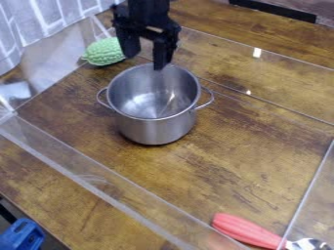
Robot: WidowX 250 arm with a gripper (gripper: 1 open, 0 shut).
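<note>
My black gripper (146,49) hangs above the back of a steel pot (154,122), over its rear rim and a little to the left; its two dark fingers stand apart, with nothing visible between them. The pot has a handle on each side and looks empty inside. A pale green textured object (102,53), like a toy corn or vegetable, lies behind the pot to the left, next to the gripper.
A red-handled utensil (248,230) with a metal head lies at the front right. A blue object (20,234) sits at the lower left corner. Clear strips or walls edge the wooden table (248,137), which is bare to the right of the pot.
</note>
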